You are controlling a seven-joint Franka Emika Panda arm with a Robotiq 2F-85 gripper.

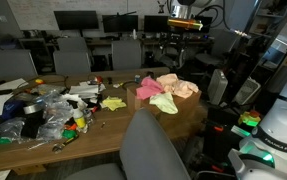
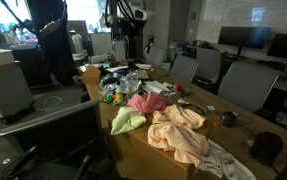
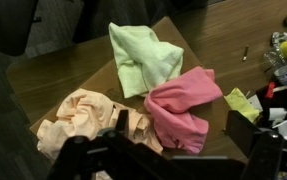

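Note:
A pale green cloth [image 3: 143, 57], a pink cloth [image 3: 180, 108] and a peach cloth [image 3: 81, 118] lie crumpled side by side on a brown surface. In the wrist view, the pink one lies to the right of the peach one, with its edge against the green. My gripper is open, its dark fingers standing far apart at the bottom of that view. In exterior view 2 the gripper [image 2: 126, 52] hangs well above the table, apart from the cloths. No cloth is held.
A whitish cloth [image 2: 226, 163] lies beside the peach one. Clear plastic bags [image 1: 53, 118], a yellow cloth [image 1: 113, 103] and small items clutter the left half of the table [image 1: 93, 140]. Chairs stand around; a large dark chair [image 1: 148, 150] blocks the near side.

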